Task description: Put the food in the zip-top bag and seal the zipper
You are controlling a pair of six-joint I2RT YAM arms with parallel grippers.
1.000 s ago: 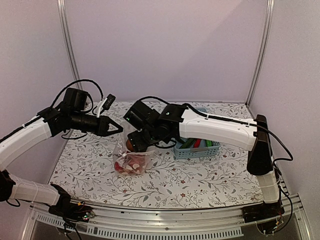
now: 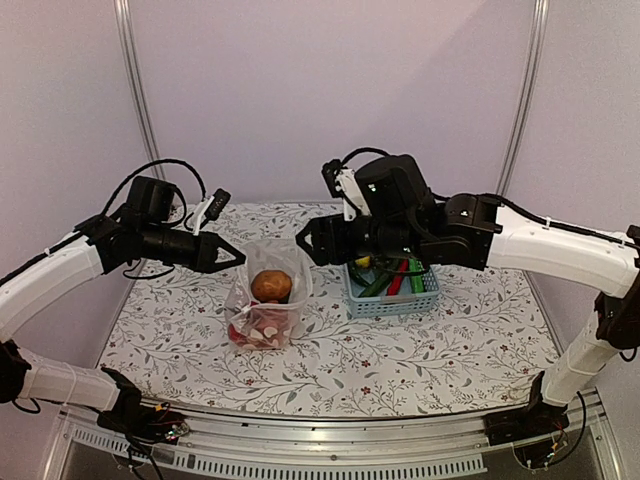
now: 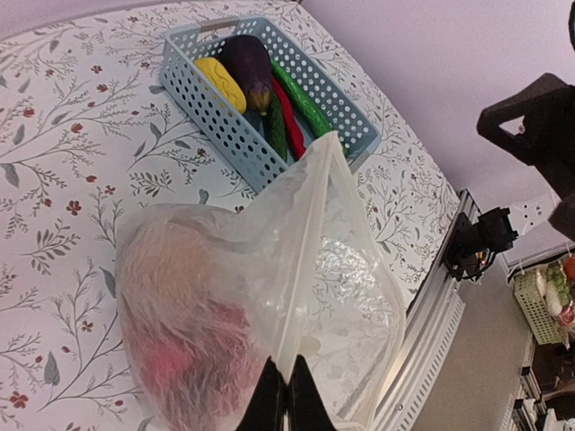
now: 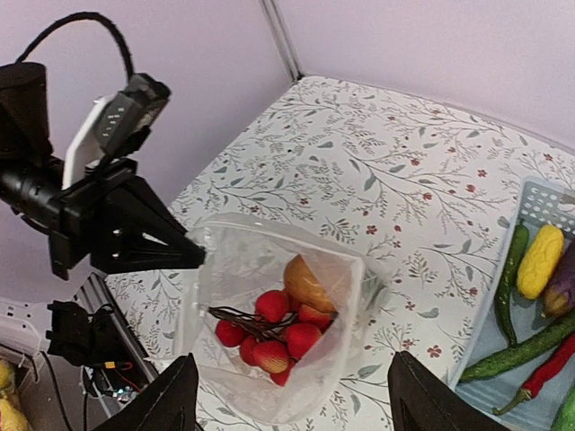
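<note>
The clear zip top bag [image 2: 238, 308] stands on the table with its mouth spread wide. Inside it lie a brown round food item [image 4: 305, 284] and a cluster of red fruits [image 4: 271, 356] with dark stems. My left gripper is shut on the bag's rim, holding that edge up. Well apart from the bag, above its right side, my right gripper hangs open with nothing between its fingers.
A light blue basket [image 3: 216, 130] right of the bag holds a yellow vegetable [image 3: 221, 83], an eggplant [image 3: 247, 67], a red pepper [image 3: 289, 117] and green vegetables. The table's front is clear.
My right gripper has risen out of the bag's mouth and moved away to the right. The brown food stays in the bag. The left arm has kept its place.
</note>
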